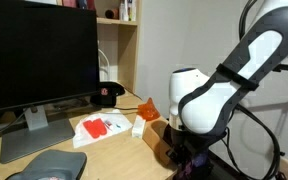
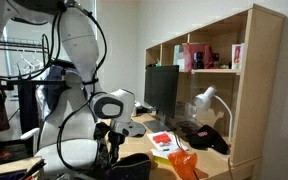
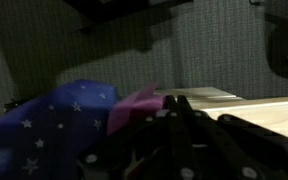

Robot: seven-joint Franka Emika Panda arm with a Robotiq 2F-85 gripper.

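Note:
In the wrist view, my gripper is shut at the bottom middle, its dark fingers close together. Pink cloth [image 3: 134, 108] runs up against the fingertips, and I take it to be pinched there, though the grip itself is dark. Joined to it or lying alongside is dark blue cloth with white stars [image 3: 59, 125], at the lower left. In exterior view 1 the arm's white wrist [image 1: 202, 105] hangs low past the desk's right edge; the cloth below it is dark and mostly hidden. The fingers are hard to make out in exterior view 2.
The wooden desk [image 1: 124, 160] carries a monitor [image 1: 39, 55], a dark grey tray-like object [image 1: 54, 163], papers with a red item [image 1: 96, 128] and an orange object [image 1: 148, 110]. A pale wooden edge [image 3: 269, 112] lies right beside the gripper. Dark grey floor surrounds the cloth.

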